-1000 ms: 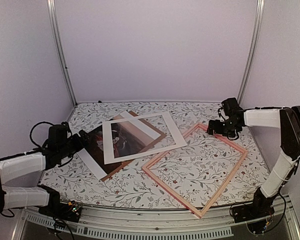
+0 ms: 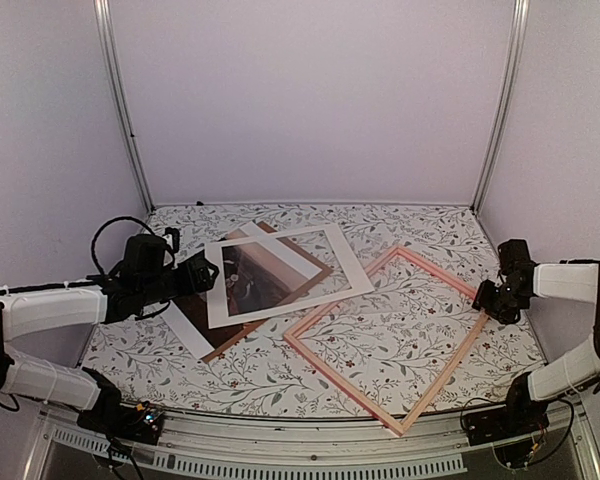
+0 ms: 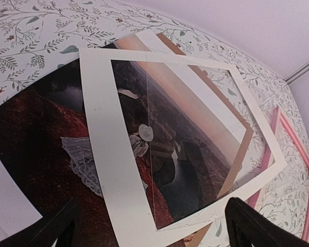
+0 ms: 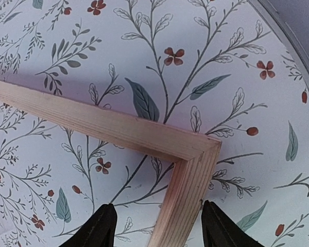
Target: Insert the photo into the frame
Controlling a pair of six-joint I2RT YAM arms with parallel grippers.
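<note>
The pale wooden frame [image 2: 446, 376] lies flat and empty on the right half of the table. Its far right corner [image 4: 195, 146] shows in the right wrist view. My right gripper is part open, its fingers on either side of one bar near that corner, not closed on it. To the left lies the dark photo [image 3: 46, 139], partly covered by a white mat [image 3: 104, 118] with a clear window. My left gripper is open above the photo and the mat's left edge, with nothing between its fingers.
A brown-edged board [image 2: 315, 275] with a pale strip sticks out beneath the mat. One corner of the mat reaches over the frame's far left bar. Walls close in the flowered table [image 2: 380, 222] at the back and sides.
The right gripper has moved along the frame's far bar to the right and nearer, to the right corner. My left gripper has moved right, over the photo toward the mat.
</note>
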